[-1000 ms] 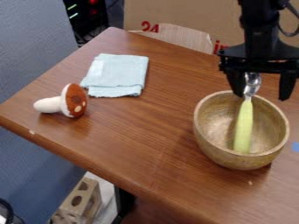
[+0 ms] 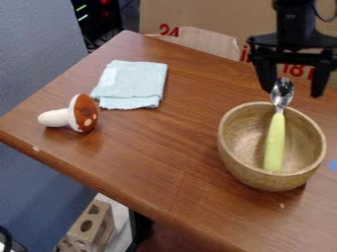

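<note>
A black gripper (image 2: pixel 291 77) hangs at the upper right, its two fingers apart, above the wooden bowl (image 2: pixel 242 157). In the bowl a spoon with a pale yellow-green handle (image 2: pixel 275 145) leans on the back rim, its metal head (image 2: pixel 282 92) sticking up just below the gripper. Nothing shows held between the fingers.
A folded light-blue cloth (image 2: pixel 130 85) lies at the back left of the wooden table (image 2: pixel 152 167). A mushroom-like toy (image 2: pixel 75 115) sits near the left edge. Cardboard stands behind. The table's middle is clear.
The gripper has risen from around the spoon's head to above it. The spoon and bowl look unmoved.
</note>
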